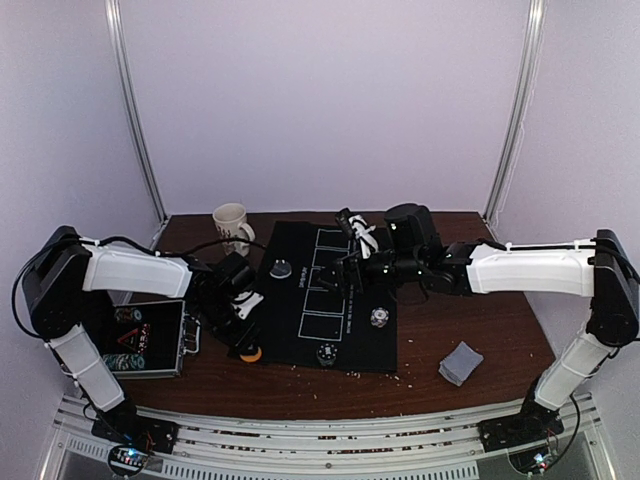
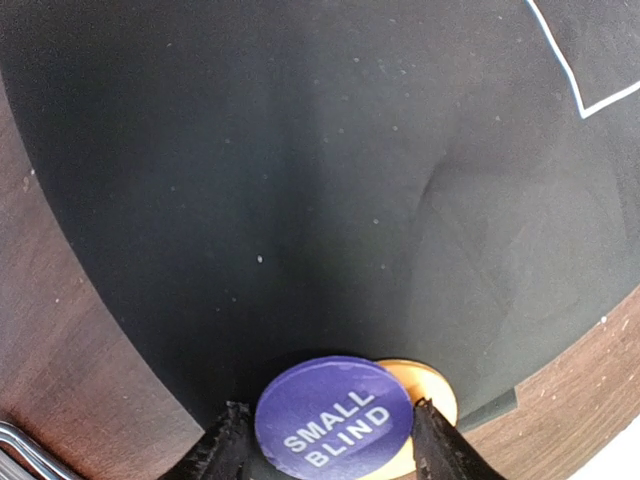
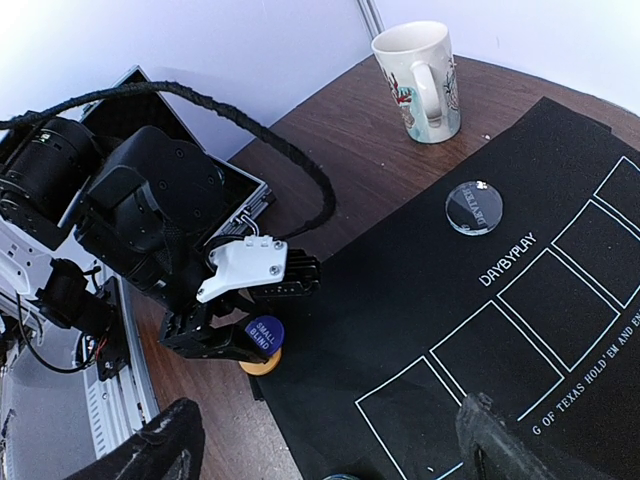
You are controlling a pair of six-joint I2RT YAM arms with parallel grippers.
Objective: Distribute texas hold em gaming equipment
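My left gripper is low at the mat's near-left corner, part open, its fingertips either side of a purple SMALL BLIND disc (image 2: 333, 400) that overlaps a yellow disc (image 2: 430, 390); whether it grips is unclear. My right gripper hangs open over the black playing mat (image 3: 370, 310). A clear round marker (image 3: 473, 208) lies on the mat's left side. A dark chip pile (image 1: 326, 354) is at the near edge, a pale one (image 1: 379, 316) at the right.
An open chip case (image 1: 150, 368) stands at the left. A mug (image 1: 229, 222) is left of the mat. A grey card stack (image 1: 460, 362) lies on bare wood at the right.
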